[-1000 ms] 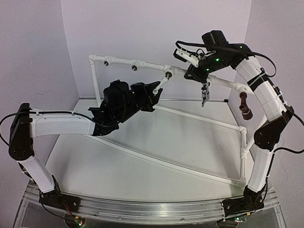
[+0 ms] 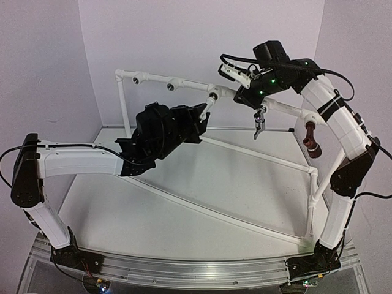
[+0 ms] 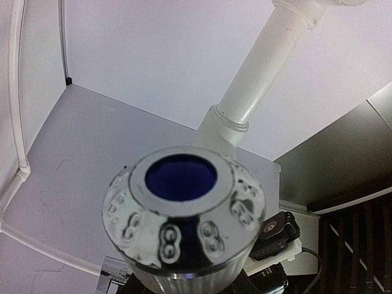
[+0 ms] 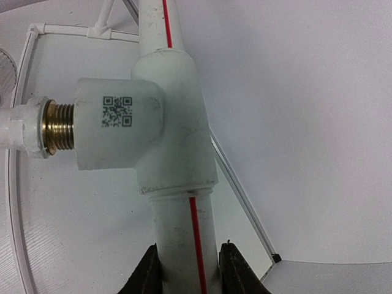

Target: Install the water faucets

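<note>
A white faucet reaches from my left gripper to a tee on the upper white pipe. In the left wrist view its chrome knob with a blue cap fills the lower middle, and my left gripper appears shut on it; the fingers are mostly hidden behind. In the right wrist view, part of the brass thread shows between the faucet's white end and the tee. The fingers of my right gripper close round the upper pipe beside that tee.
To the right, a chrome faucet and a brown faucet hang from the same pipe. Toward the left, two tee openings are empty. The white floor inside the frame is clear.
The pipe frame has shifted slightly left, with the hanging faucets and my right gripper moving along with it. My left arm is almost still.
</note>
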